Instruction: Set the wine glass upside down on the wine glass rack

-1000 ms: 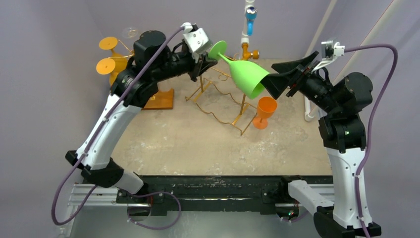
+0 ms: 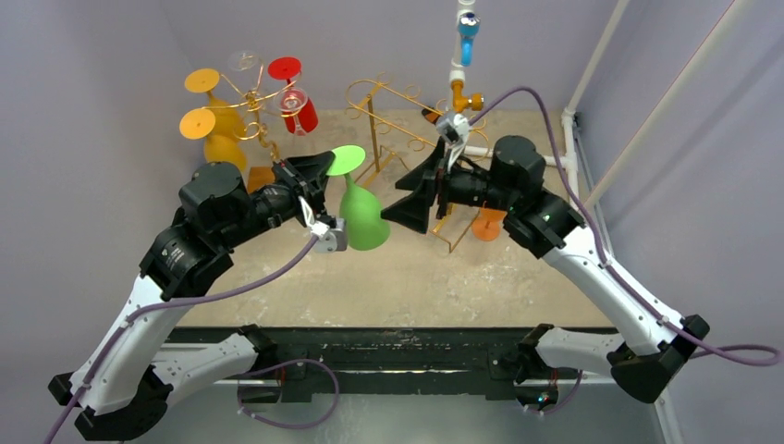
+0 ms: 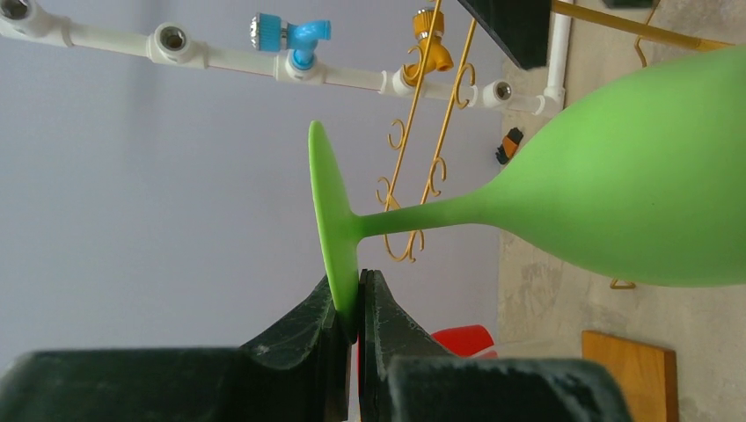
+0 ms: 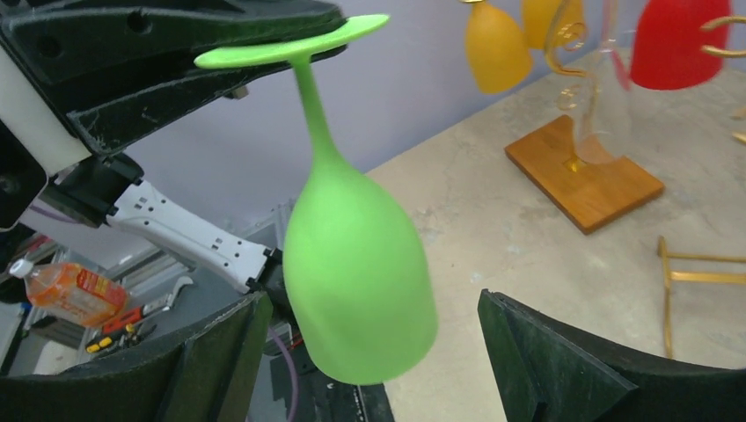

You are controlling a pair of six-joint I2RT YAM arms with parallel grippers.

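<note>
A green wine glass [image 2: 365,217] hangs in the air with its bowl down and its foot up, close to upright in the top view. My left gripper is shut on the rim of its foot. To the right of the bowl stands my right gripper [image 2: 399,199], its fingers apart; in the right wrist view the bowl [image 4: 361,272] is ahead of the spread fingers [image 4: 198,369]. At the back sits the gold two-rail rack [image 2: 374,120], empty along its hooks. A round gold rack [image 2: 251,97] at the back left carries yellow, red and clear glasses.
An orange glass [image 2: 486,227] stands on the table by the two-rail rack, partly behind my right gripper. White pipes with a blue valve [image 2: 469,26] run along the back wall. The front of the table [image 2: 398,291] is clear.
The green glass moved left with my left gripper and swung from slanted to nearly vertical, bowl down. My right gripper, at the glass's rim a second ago, is now off it.
</note>
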